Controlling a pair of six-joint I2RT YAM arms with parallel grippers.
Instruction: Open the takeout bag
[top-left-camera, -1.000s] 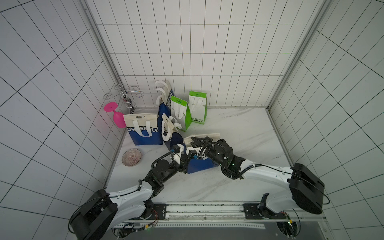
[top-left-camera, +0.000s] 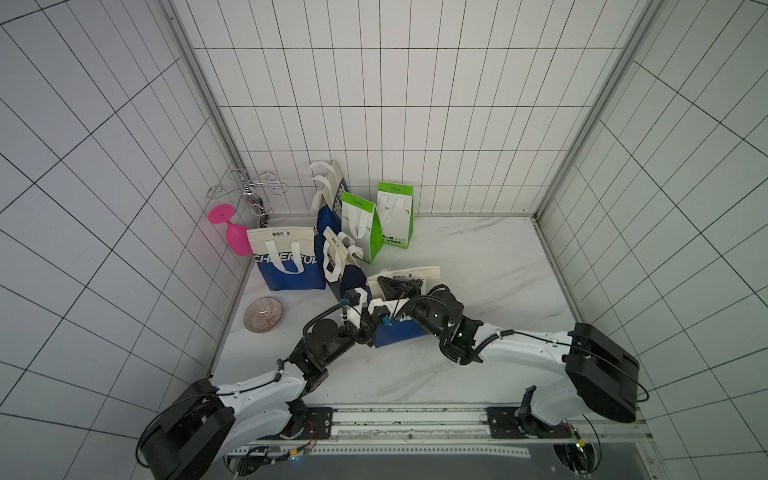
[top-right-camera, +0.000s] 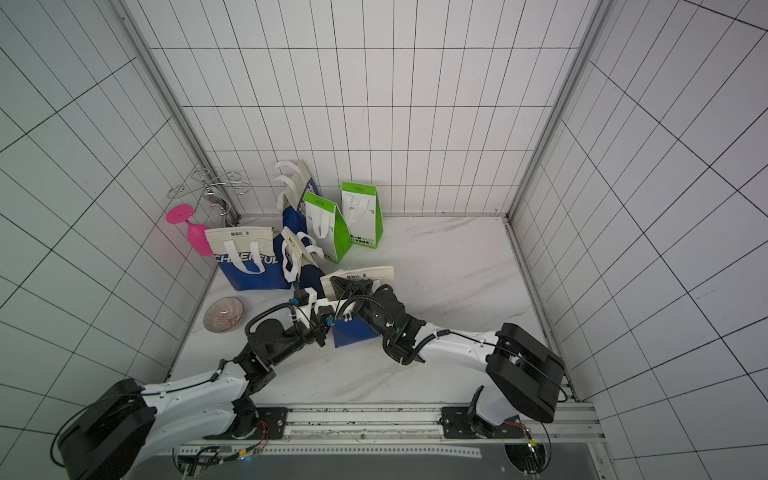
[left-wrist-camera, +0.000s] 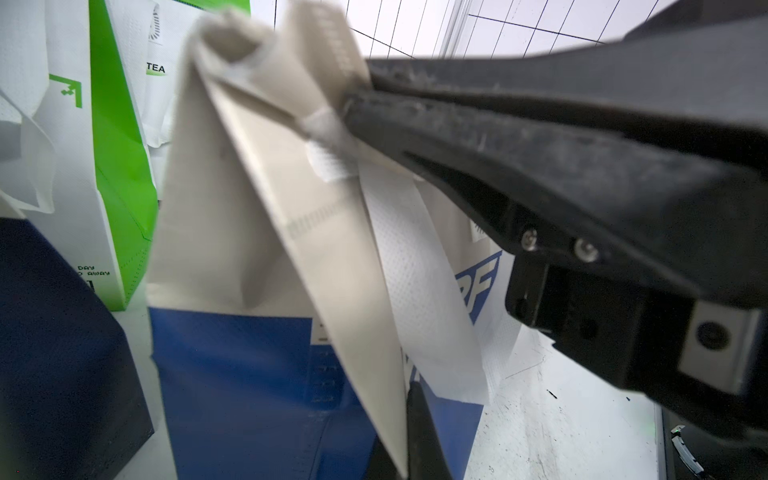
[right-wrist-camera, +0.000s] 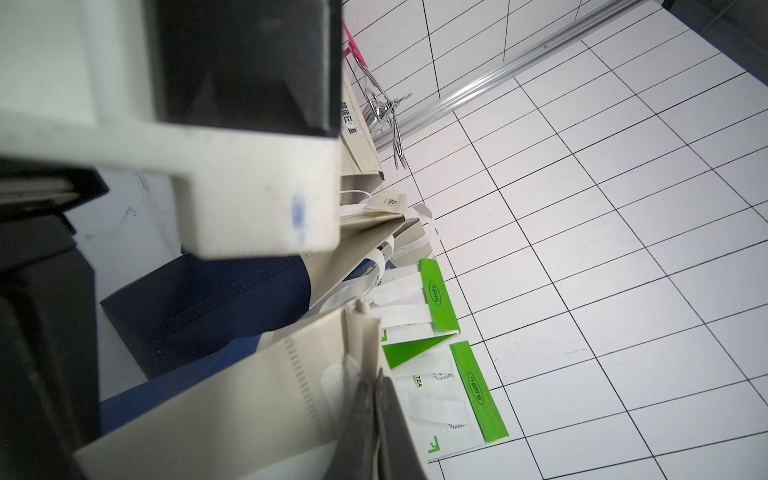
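The takeout bag (top-left-camera: 397, 332), cream above and blue below, stands upright in front of both arms, largely covered by them in the top views. At its near left side, my left gripper is shut, with a tapering cream strip (left-wrist-camera: 328, 276) of the bag running in between its fingers. A white handle (left-wrist-camera: 428, 304) hangs beside that strip. Up at the bag's folded top rim (right-wrist-camera: 361, 324), my right gripper is shut with its tips against the cloth. Whether any cloth lies between those tips cannot be told. The top edges look close together in the left wrist view.
A dark blue bag (top-left-camera: 352, 276) stands close on the left, another blue bag (top-left-camera: 297, 276) farther left. Green-white bags (top-left-camera: 396, 214) are behind. A round dish (top-left-camera: 263, 315) and pink object (top-left-camera: 236, 237) are at left. The right table area (top-left-camera: 496, 264) is clear.
My right arm has shifted slightly left and toward the front, its gripper staying at the bag's top. The left arm looks unmoved, and the bag has stayed in place.
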